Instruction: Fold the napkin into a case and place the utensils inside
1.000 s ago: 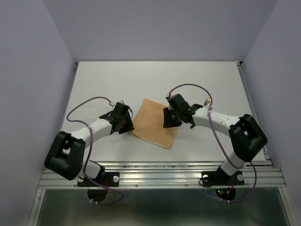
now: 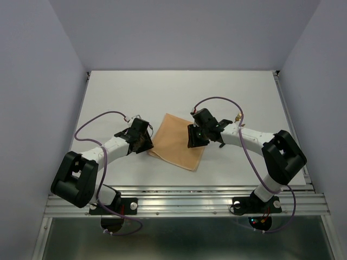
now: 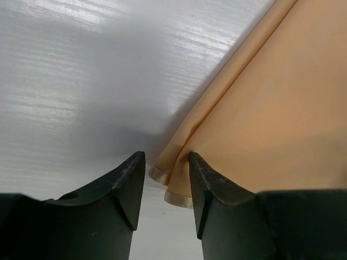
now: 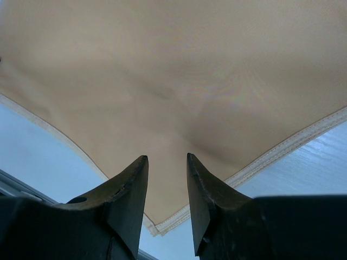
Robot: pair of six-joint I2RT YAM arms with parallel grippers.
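Observation:
The orange napkin (image 2: 173, 149) lies in the middle of the table, its left edge folded into a narrow strip, as the left wrist view shows (image 3: 271, 97). My left gripper (image 2: 146, 145) is at the napkin's near left corner; its fingers (image 3: 124, 184) stand apart beside the folded corner. My right gripper (image 2: 196, 142) is over the right part of the napkin, its fingers (image 4: 130, 184) apart above the cloth near a corner, with nothing visible between them but napkin below. The utensils (image 2: 238, 117) are partly hidden behind the right arm.
The white table (image 2: 124, 89) is clear at the back and left. A metal rail (image 2: 173, 197) runs along the front edge, with grey walls around the sides and back.
Both arms have shifted very slightly; the napkin looks the same.

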